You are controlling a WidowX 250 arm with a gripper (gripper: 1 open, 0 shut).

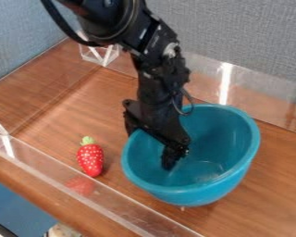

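Note:
A teal bowl (225,157) stands on the wooden surface right of centre. My black arm reaches down from the top, and the gripper (172,155) is lowered inside the bowl's left part. Its fingers are dark and partly behind the rim, so I cannot see whether they are apart or what, if anything, is between them. A red strawberry (90,160) with a green top lies outside the bowl, to its left.
Clear plastic walls edge the wooden surface (45,102) at the front left and at the back. A grey textured wall stands behind. The wood left of the arm is clear except for the strawberry.

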